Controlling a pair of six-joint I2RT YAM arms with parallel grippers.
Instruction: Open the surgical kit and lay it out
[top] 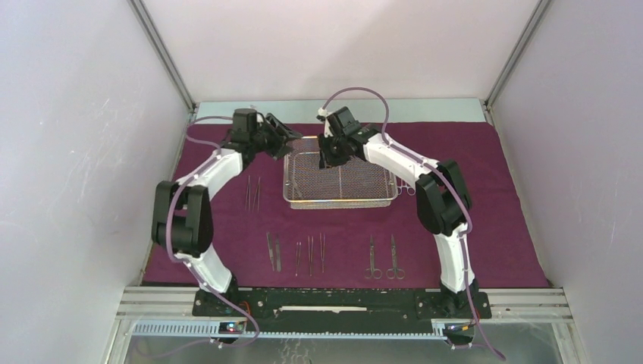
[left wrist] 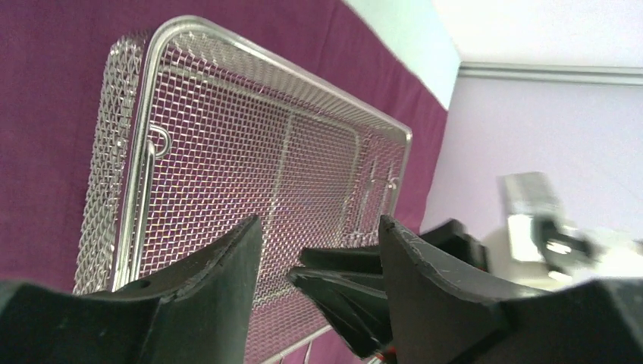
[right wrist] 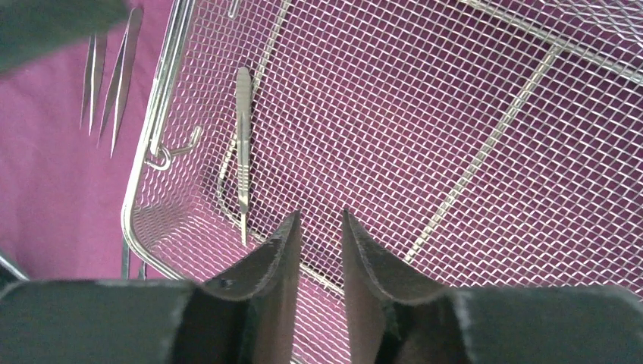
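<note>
The wire mesh tray (top: pixel 356 182) sits mid-cloth. A slim metal handle-like instrument (right wrist: pixel 243 136) lies inside along one side. My left gripper (top: pixel 285 139) hovers at the tray's back left corner; in the left wrist view its fingers stand apart with nothing between. My right gripper (top: pixel 326 155) is over the tray, its fingertips (right wrist: pixel 288 227) a little apart and empty in the right wrist view. Tweezers (right wrist: pixel 121 83) lie on the cloth left of the tray.
Instruments lie in a front row, including two scissors (top: pixel 371 265). More scissors (top: pixel 406 189) lie right of the tray. The purple cloth (top: pixel 500 227) is otherwise clear at the right.
</note>
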